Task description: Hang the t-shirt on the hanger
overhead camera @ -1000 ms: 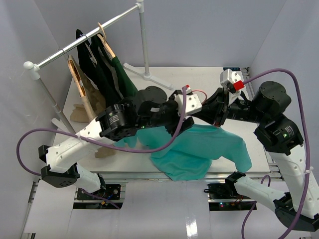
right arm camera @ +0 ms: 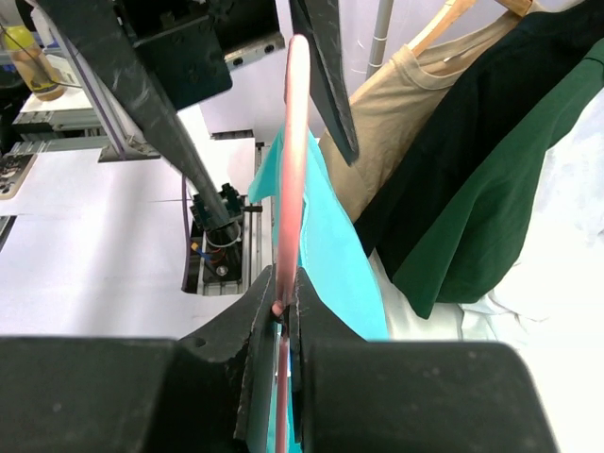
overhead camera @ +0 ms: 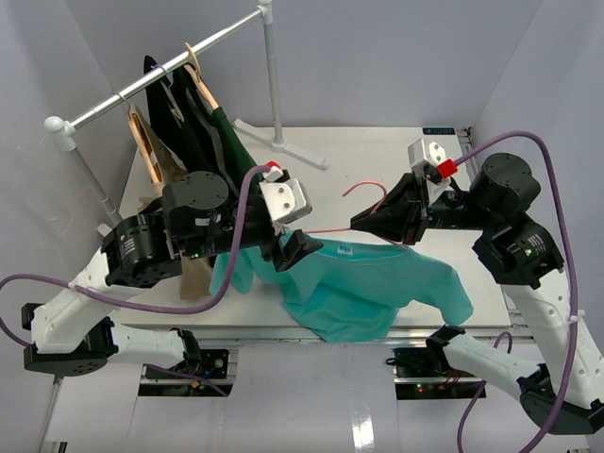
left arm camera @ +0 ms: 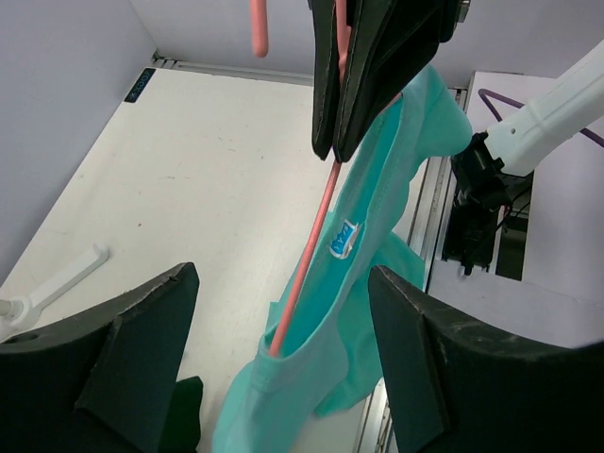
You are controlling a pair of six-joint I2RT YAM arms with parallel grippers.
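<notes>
A pink hanger [overhead camera: 330,229] runs inside the neck opening of the teal t-shirt [overhead camera: 368,288]. My right gripper is shut on the hanger near its hook, above the shirt [left arm camera: 377,208]. My left gripper [overhead camera: 293,247] hangs open over the shirt's left part; in the left wrist view its fingers [left arm camera: 123,349] are spread on either side of the hanger bar [left arm camera: 307,255], not touching it. The left end of the bar goes into the shirt's collar area.
A white rail [overhead camera: 217,33] at the left carries dark green, black and tan garments [overhead camera: 189,132] on hangers. The white table [overhead camera: 377,160] is clear behind the shirt.
My left gripper has drawn back to the left, away from my right gripper. The right gripper and hanger have shifted slightly left since a second ago.
</notes>
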